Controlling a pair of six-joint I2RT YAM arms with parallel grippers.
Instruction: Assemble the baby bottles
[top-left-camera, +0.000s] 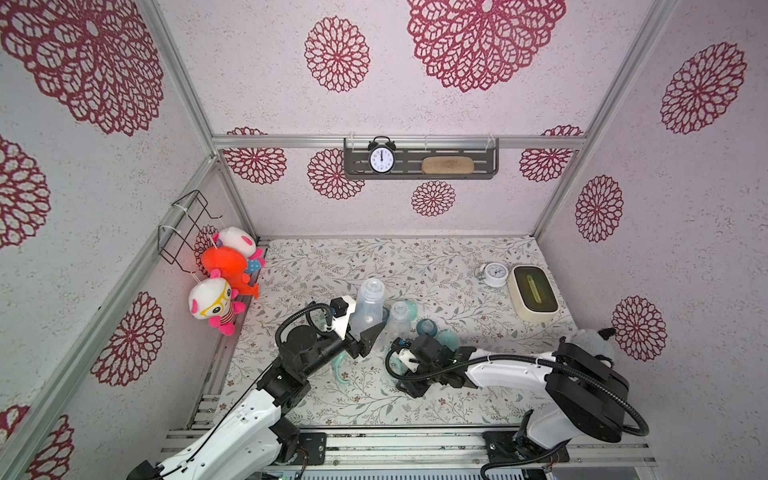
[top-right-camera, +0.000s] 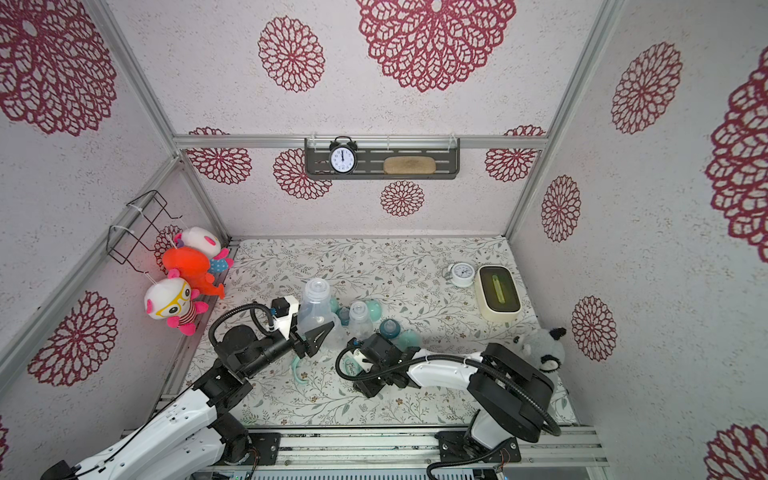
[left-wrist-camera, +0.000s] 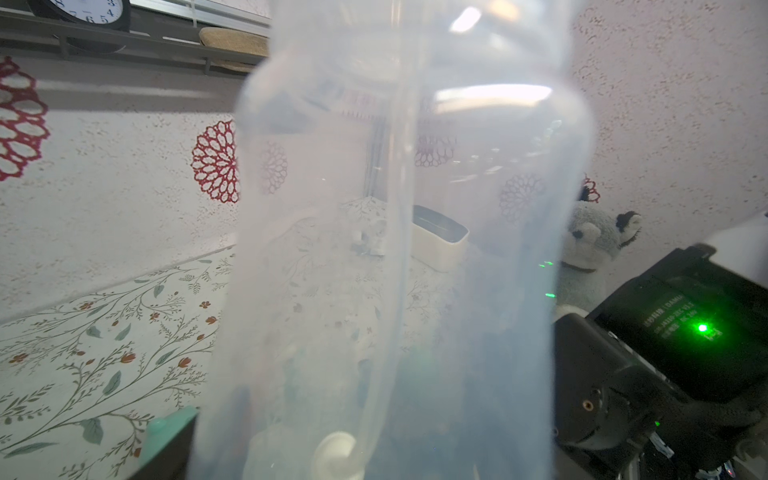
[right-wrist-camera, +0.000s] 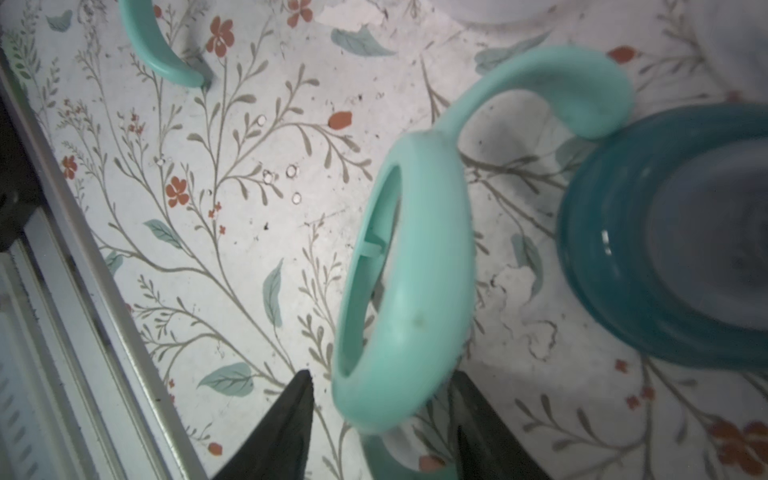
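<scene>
My left gripper (top-left-camera: 363, 339) is shut on a large clear bottle (top-left-camera: 369, 302), held upright; it fills the left wrist view (left-wrist-camera: 400, 240), a straw inside. My right gripper is open, low over the table, fingertips either side of the near end of a mint handle (right-wrist-camera: 428, 240). A second mint curved piece (right-wrist-camera: 160, 48) lies farther left, and a teal ring (right-wrist-camera: 608, 240) sits right of the handle. A smaller clear bottle (top-left-camera: 400, 318), a teal ring (top-left-camera: 426, 327) and mint parts (top-left-camera: 446, 340) stand behind my right gripper.
A cream box (top-left-camera: 533, 292) and small white clock (top-left-camera: 495, 273) sit at back right. Plush toys (top-left-camera: 224, 280) line the left side, a grey plush (top-right-camera: 544, 348) the right edge. The back left of the table is otherwise clear.
</scene>
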